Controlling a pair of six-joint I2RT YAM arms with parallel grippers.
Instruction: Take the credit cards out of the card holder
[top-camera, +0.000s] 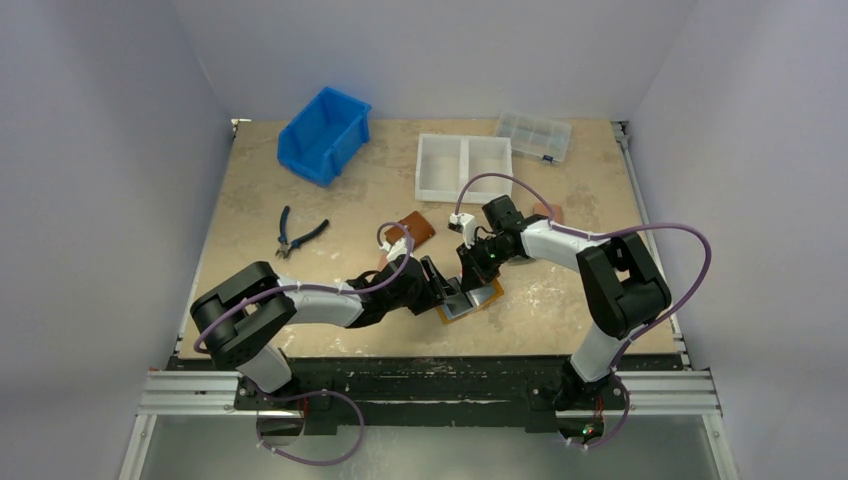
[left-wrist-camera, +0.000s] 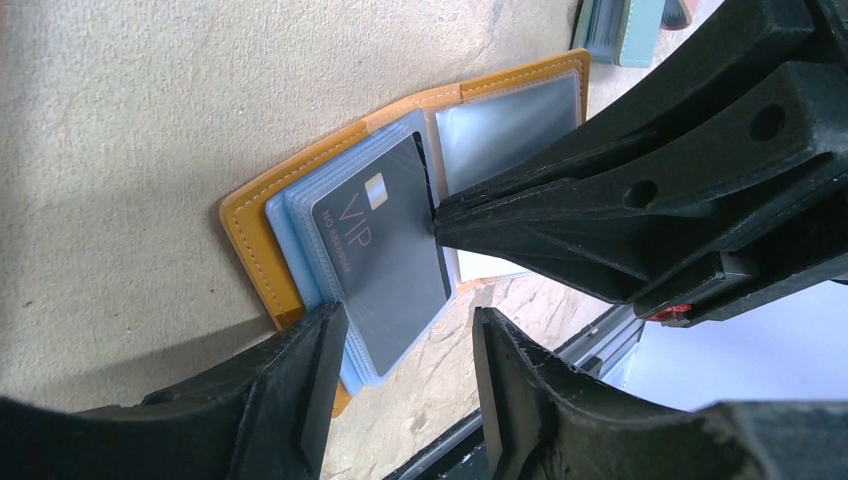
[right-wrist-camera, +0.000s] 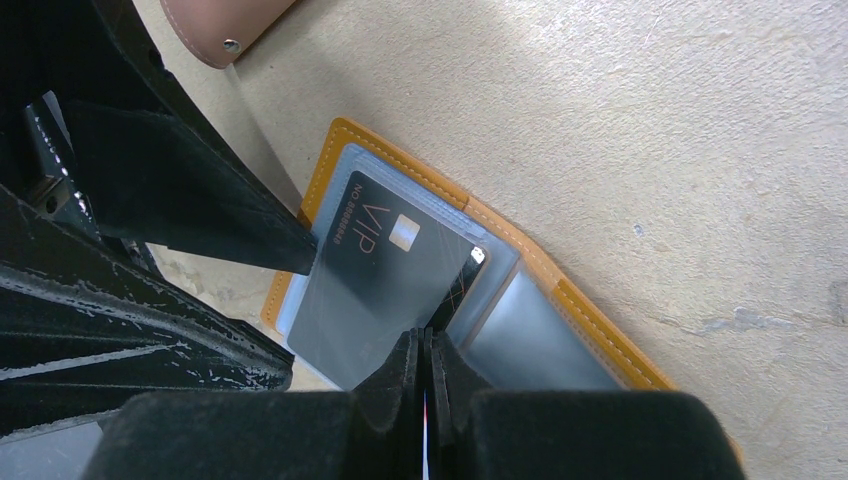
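The tan card holder (left-wrist-camera: 260, 250) lies open on the table, a grey VIP card (left-wrist-camera: 375, 280) on top of the clear sleeves (left-wrist-camera: 500, 130) and stack at one side. My left gripper stands open at the card stack, one finger at its edge, nothing clearly between them. My right gripper is shut, its tips pressed at the card's inner edge near the middle of the holder; whether it grips the card's edge is hidden.
A brown leather item (top-camera: 410, 230) lies behind the holder. Pliers (top-camera: 298, 237), a blue bin (top-camera: 300, 140), a white divided tray (top-camera: 440, 165) and a clear case (top-camera: 532, 130) sit farther off.
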